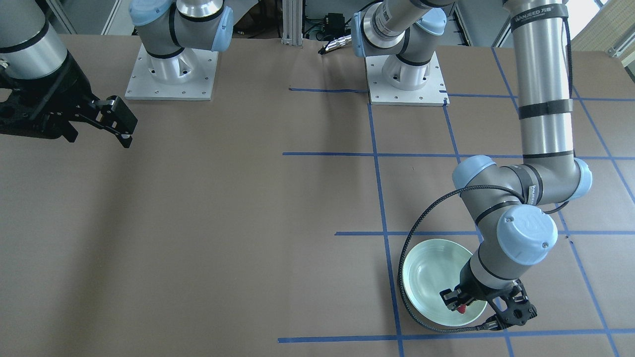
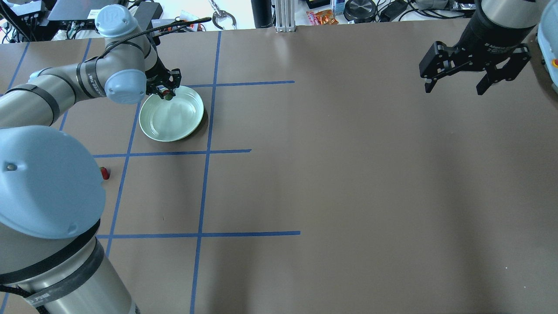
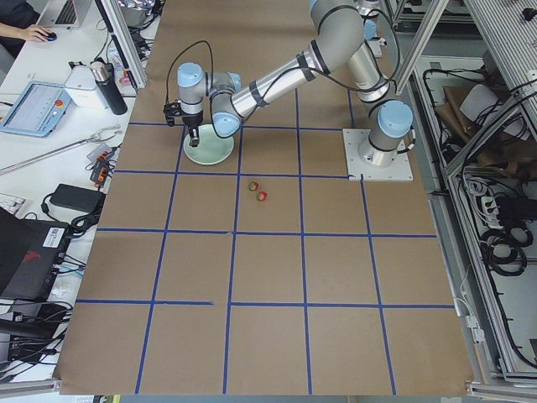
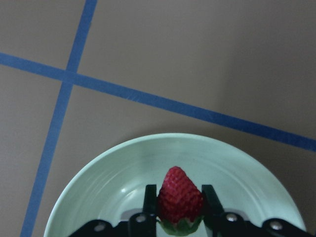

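My gripper is shut on a red strawberry (image 4: 178, 195) with green leaves, held low over the pale green plate (image 4: 113, 177) in the wrist view. In the front view the gripper and berry are over the plate (image 1: 428, 273), partly covered by the arm. In the left view two more strawberries (image 3: 262, 196) lie on the tiled mat to the right of and below the plate (image 3: 210, 159); the top view shows one of them (image 2: 104, 173) beside the arm's housing.
The bases of my two arms (image 1: 405, 77) stand at the back, and my other gripper, a black one (image 2: 471, 68), hangs at the top right of the top view. The middle of the brown table (image 1: 238, 208) is clear.
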